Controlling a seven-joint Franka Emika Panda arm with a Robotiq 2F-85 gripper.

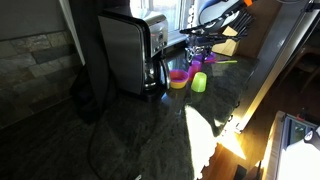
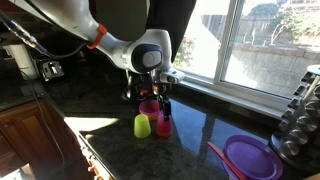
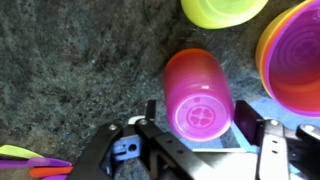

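An upturned pink cup (image 3: 197,95) shows in the wrist view, its round base facing the camera. My gripper is around it, one finger on either side, with a small gap visible at the left finger (image 3: 151,110). Exterior view 2 has the same pink cup (image 2: 164,127) on the dark counter, just below my gripper (image 2: 161,98). Beside it stands a yellow-green cup (image 2: 142,126), also upturned. Behind these two, a pink bowl (image 2: 150,107) is partly hidden; in the wrist view a pink bowl with an orange-yellow rim (image 3: 298,58) lies at the right.
A purple plate (image 2: 250,158) with a red utensil lies on the counter nearer the window. Colourful utensils (image 3: 35,163) appear at the wrist view's lower left. A steel coffee maker (image 1: 135,50) stands by the bowls. The counter's near part (image 1: 135,135) is clear.
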